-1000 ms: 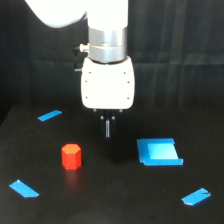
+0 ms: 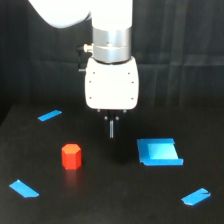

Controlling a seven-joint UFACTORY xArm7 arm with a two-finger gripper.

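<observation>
A red, hexagonal-looking block [image 2: 71,156] rests on the black table, left of centre in the camera view. My gripper [image 2: 112,134] hangs pointing down above the table, to the right of the red block and clear of it. Its thin fingers are dark and small, so whether they are apart or together cannot be made out; no object shows at their tips. A square bordered in blue tape [image 2: 148,161], pale inside, lies right of the gripper.
Single strips of blue tape lie at the left back [image 2: 50,115], left front [image 2: 24,188] and right front [image 2: 196,197]. The table between them is otherwise bare. A dark curtain [image 2: 180,60] closes off the back.
The arm and gripper have shifted slightly to the right in the view. The red block and the taped square have stayed put.
</observation>
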